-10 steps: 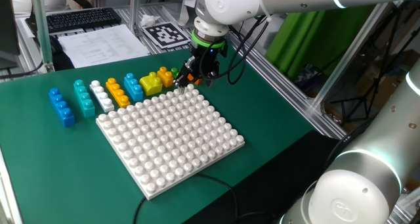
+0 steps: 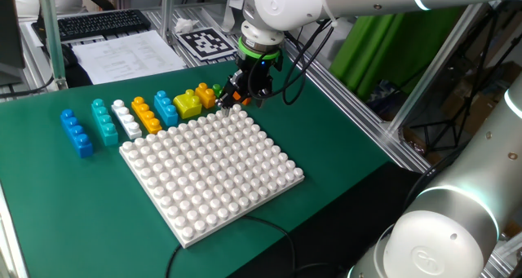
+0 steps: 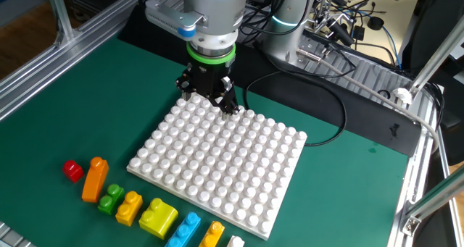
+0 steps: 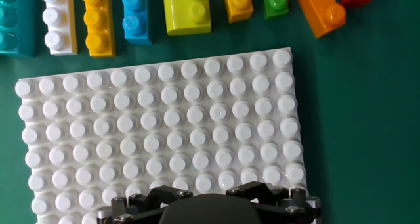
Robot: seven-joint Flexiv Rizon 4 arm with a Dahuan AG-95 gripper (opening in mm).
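A white studded baseplate [image 2: 212, 168] lies bare on the green table. Over its edge nearest the robot's base, in exterior view 2, hovers my gripper [image 3: 208, 104], its fingers spread wide and no brick between them. In the wrist view, the baseplate [image 4: 161, 119] fills the middle and the finger linkages stand apart at the bottom. Along the plate's far side runs a row of loose bricks: red [image 3: 73, 170], orange [image 3: 95, 179], green [image 4: 275, 2], small amber [image 4: 237, 3], lime [image 4: 187, 11], light blue [image 4: 136, 15], long amber [image 4: 99, 22], white [image 2: 126, 119], teal [image 2: 104, 121] and blue [image 2: 77, 133].
A black cable [image 3: 344, 116] loops over the table beside the plate's corner. Past the bricks lie paper sheets [image 2: 128, 58], a keyboard [image 2: 96, 24] and a printed marker board [image 2: 205, 44]. Bare green table stretches on both sides of the plate. Metal rails border it.
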